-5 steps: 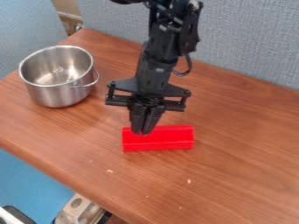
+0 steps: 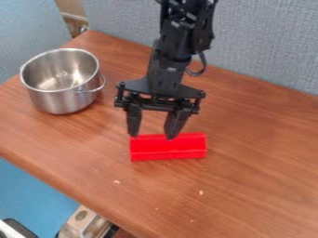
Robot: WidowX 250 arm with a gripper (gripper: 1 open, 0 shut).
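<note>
A red rectangular block lies on the wooden table in the middle of the camera view. My black gripper points down just above it, fingers apart and open, one over the block's left end and one toward its middle-right, with nothing visible held between them.
A steel bowl stands on the table at the upper left. The table's left edge runs along the lower left beside a blue surface. The right half of the table is clear.
Since a second ago my gripper's fingers have spread from close together to wide apart. The block and bowl have not visibly moved.
</note>
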